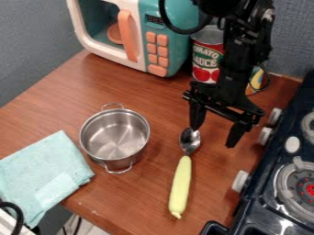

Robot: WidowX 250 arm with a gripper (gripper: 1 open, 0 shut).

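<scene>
My black gripper (215,130) stands open above the wooden counter, its fingers spread with nothing seen between them. Its left finger points down just above the bowl of a spoon (189,140), which lies with its pale yellow handle (181,187) toward the front edge. To the left of the spoon is a steel pot (114,138) with two handles.
A folded light-blue cloth (40,177) lies at left. A toy microwave (123,27) stands at the back, beside a red-labelled can (207,57) partly behind my arm. A black stove (278,184) with white knobs lines the right side.
</scene>
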